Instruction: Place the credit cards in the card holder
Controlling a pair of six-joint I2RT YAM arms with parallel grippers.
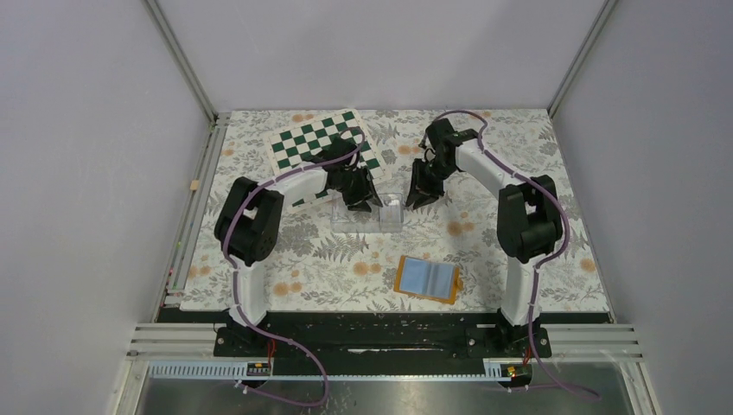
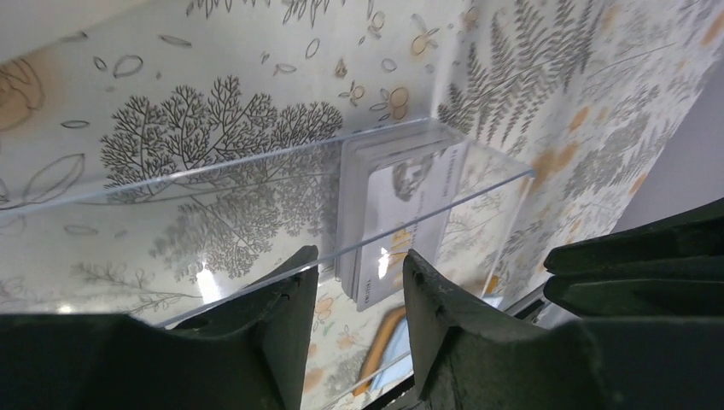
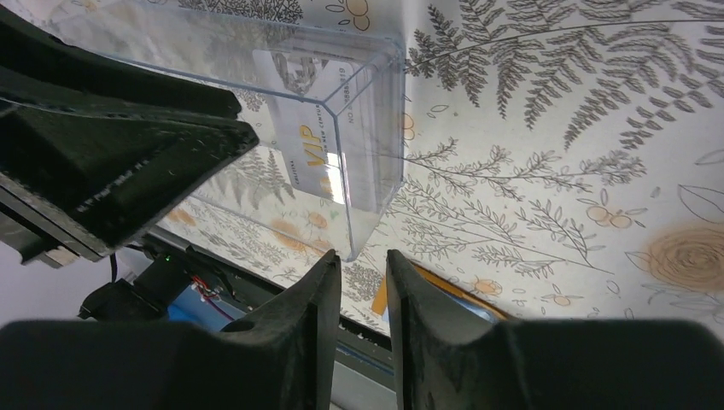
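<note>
A stack of pale cards [image 2: 418,201] lies flat inside one end of a clear box; gold VIP lettering shows on the top card [image 3: 307,145]. Over the box's near wall, beside the cards, my left gripper is part open; whether a finger touches the rim is unclear. My right gripper is open just off the box's right corner, nothing between its fingers. From above, both grippers, left [image 1: 373,205] and right [image 1: 408,206], flank the card end. The card holder [image 1: 428,279], orange-edged with bluish sleeves, lies open nearer the front.
The clear box [image 1: 350,226] extends left under my left arm. Behind it lies a green and white checkered board [image 1: 309,138], partly covered by that arm. Patterned cloth [image 1: 337,281] is free around the holder.
</note>
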